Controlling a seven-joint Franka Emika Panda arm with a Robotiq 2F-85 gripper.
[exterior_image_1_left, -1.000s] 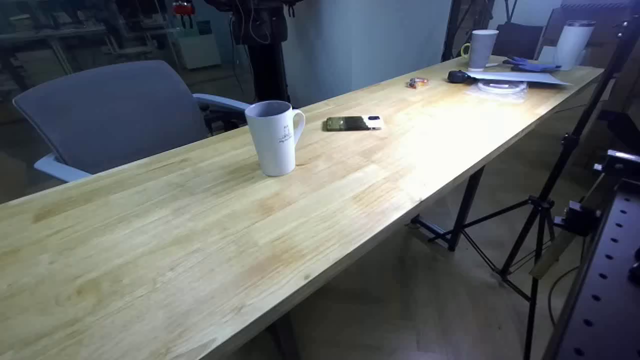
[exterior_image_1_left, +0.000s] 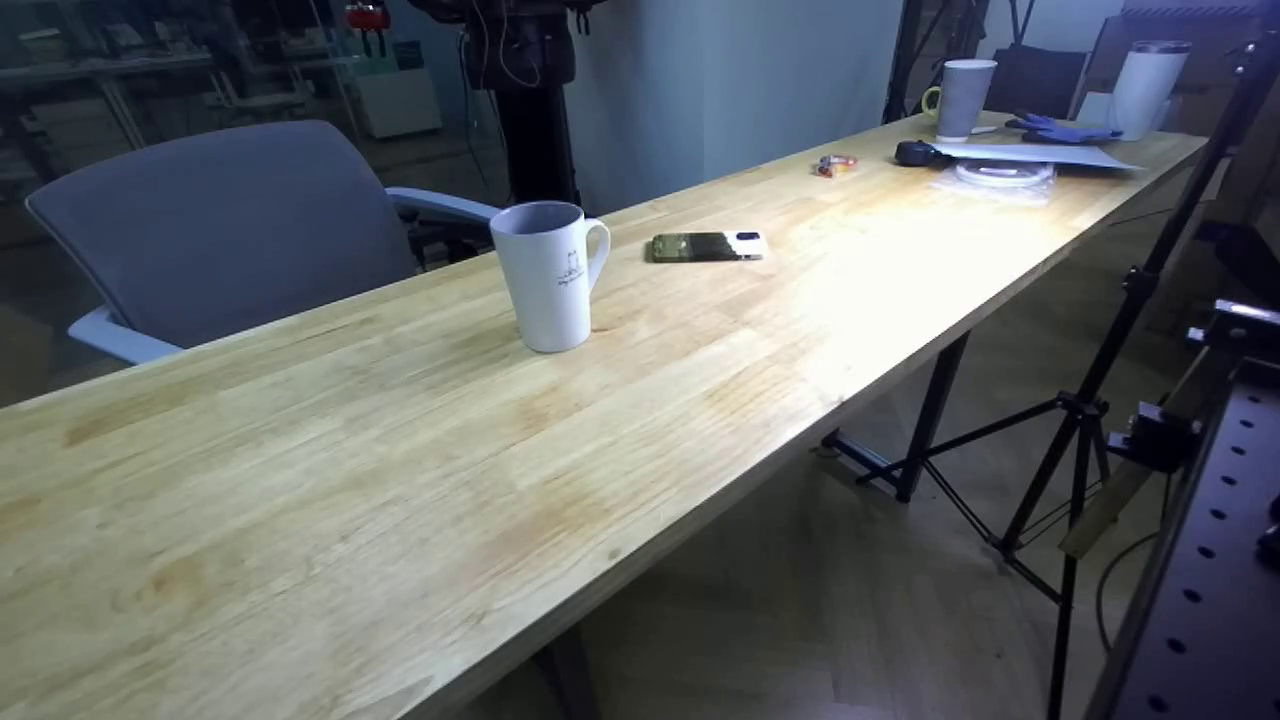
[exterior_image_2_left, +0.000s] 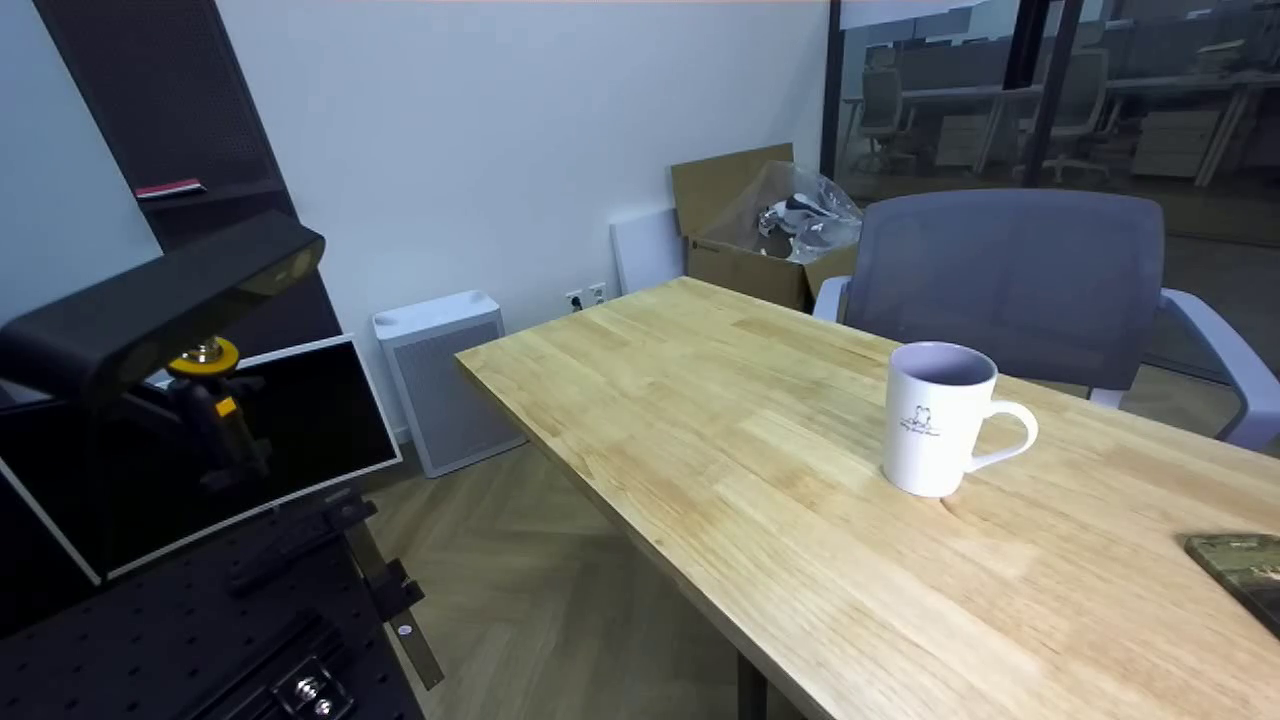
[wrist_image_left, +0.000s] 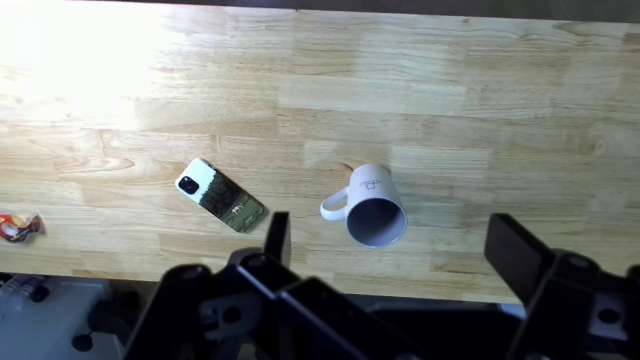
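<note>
A tall white mug (exterior_image_1_left: 548, 282) stands upright on the wooden table, a small drawing on its side. Seen from above in the wrist view, the mug (wrist_image_left: 373, 201) has its handle pointing left, toward a phone (wrist_image_left: 222, 195) in a patterned case that lies flat. My gripper stands open above the table, fingers wide apart, with nothing held between them; the mug shows in the gap, well below. Neither exterior view shows the gripper's fingers. In the second exterior view the mug (exterior_image_2_left: 939, 420) is near the chair side, and only a corner of the phone (exterior_image_2_left: 1248, 574) shows.
A small wrapped packet (wrist_image_left: 19, 228) lies beyond the phone. At the table's far end are a grey cup (exterior_image_1_left: 963, 102), a white tumbler (exterior_image_1_left: 1148, 90) and flat items. An office chair (exterior_image_1_left: 240, 228) stands against one long edge. Much bare table (exterior_image_1_left: 300, 516) surrounds the mug.
</note>
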